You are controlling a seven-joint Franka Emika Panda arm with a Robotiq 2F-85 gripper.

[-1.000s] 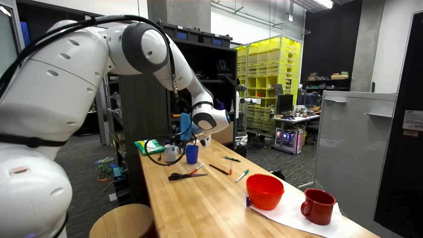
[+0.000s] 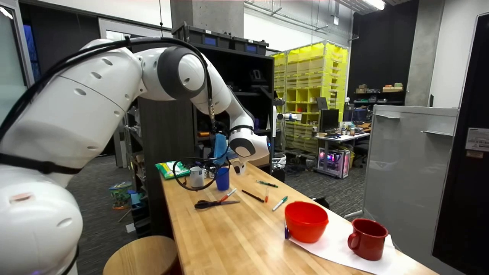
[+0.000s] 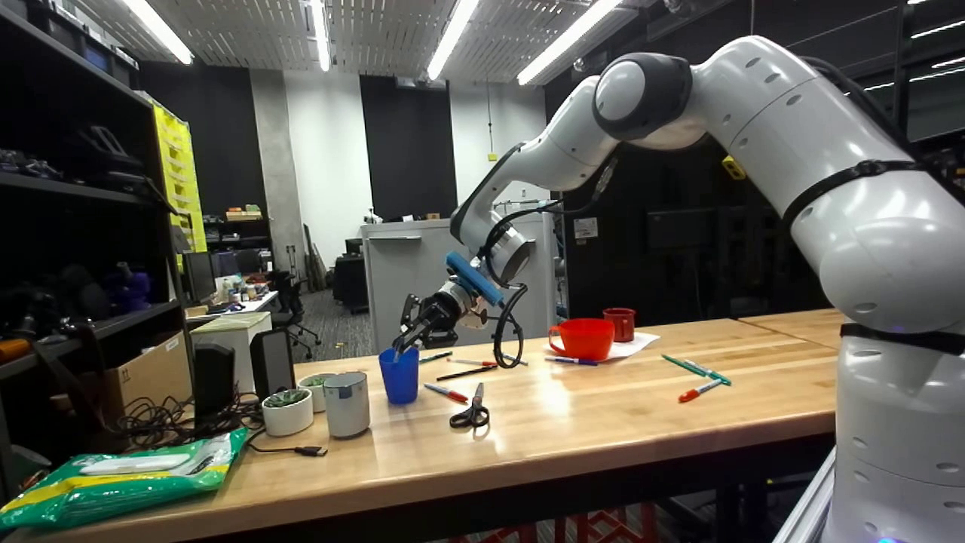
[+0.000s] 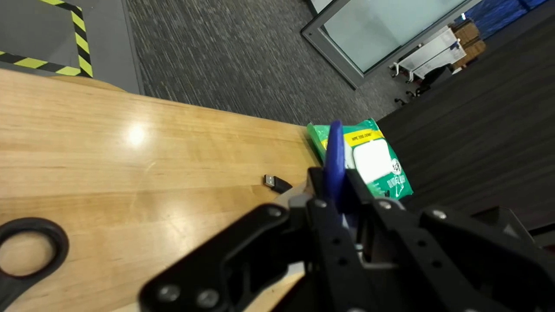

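Note:
In the wrist view my gripper is shut on a slim blue-purple marker (image 4: 335,148), whose rounded end juts out past the fingertips. Exterior view 2 shows the gripper (image 3: 406,340) tilted down at the mouth of a blue cup (image 3: 399,378), which stands on the table. Whether the marker's lower part reaches inside the cup, I cannot tell. From exterior view 1 the cup (image 2: 222,179) is visible, while the fingers are mostly hidden behind the wrist and cable.
Left of the cup stand a grey mug (image 3: 347,404) and small potted plants (image 3: 287,411). Scissors (image 3: 470,413) and several pens lie nearby. A red bowl (image 2: 306,221) and a dark red mug (image 2: 368,239) stand on white paper. The near tabletop is mostly clear.
In exterior view 1 the arm and wrist have shifted slightly right and a little lower. The cup's place is nearly the same.

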